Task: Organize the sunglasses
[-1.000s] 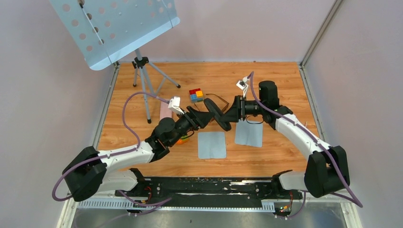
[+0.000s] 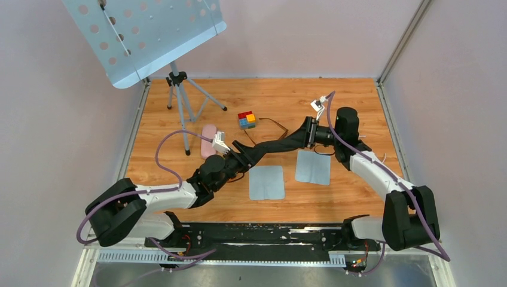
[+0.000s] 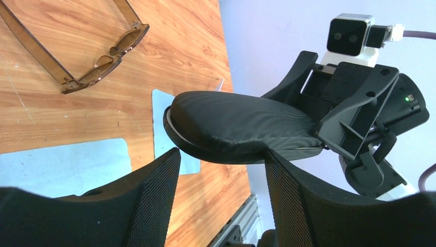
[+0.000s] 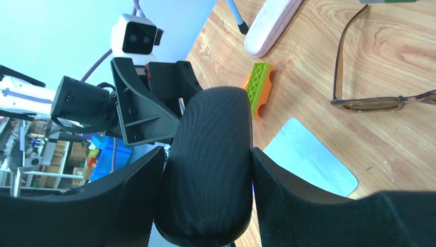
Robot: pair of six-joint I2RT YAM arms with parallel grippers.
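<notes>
A black sunglasses case [image 2: 276, 145] is raised above the table between my two grippers, hiding part of the brown sunglasses [image 2: 276, 122] below. In the right wrist view my right gripper is shut on the case, a finger against each side. My left gripper stands open at the case's other end. Its fingertips overlap the case's lower edge in the left wrist view, with a wide gap between them; contact is hard to tell. The sunglasses [image 3: 122, 51] lie on the wood with their arms unfolded.
Two pale blue cloths [image 2: 266, 183] lie on the table, the right one [image 2: 312, 167] partly under the right arm. A pink case [image 2: 208, 136], a coloured brick cube [image 2: 246, 120] and a tripod stand [image 2: 185, 113] are at the back left. A green-and-orange toy [image 4: 258, 87] sits near the left gripper.
The black case has turned from a steep slant to lie nearly in line between the grippers. My right gripper has shifted slightly right. The left arm has changed its pose, uncovering more of the pink case.
</notes>
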